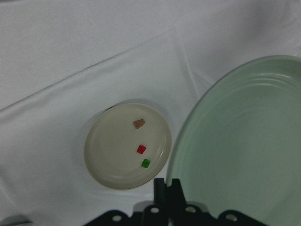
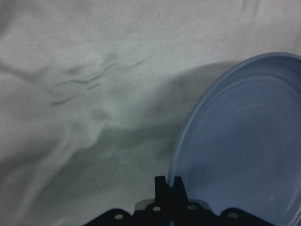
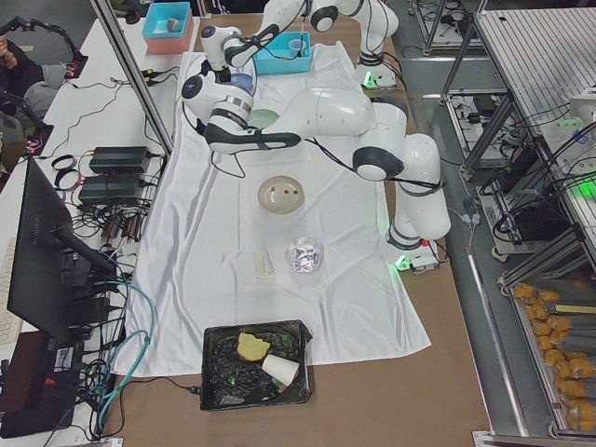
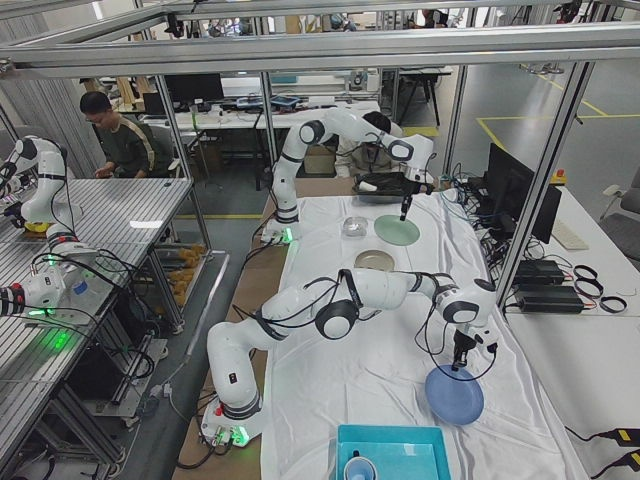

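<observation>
A green plate (image 1: 240, 136) fills the right of the left wrist view, my left gripper shut on its rim. Left of it lies a beige plate (image 1: 113, 150) with small red, green and brown pieces on it; it also shows at the centre of the camera left view. In the right wrist view my right gripper is shut on the rim of a blue plate (image 2: 240, 141), which appears at the lower right of the camera right view.
A turquoise bin (image 4: 392, 445) with a cup stands beside the blue plate. A foil bowl (image 3: 304, 254) and a black tray (image 3: 256, 391) with loose items lie on the other side. The white cloth around the beige plate is mostly clear.
</observation>
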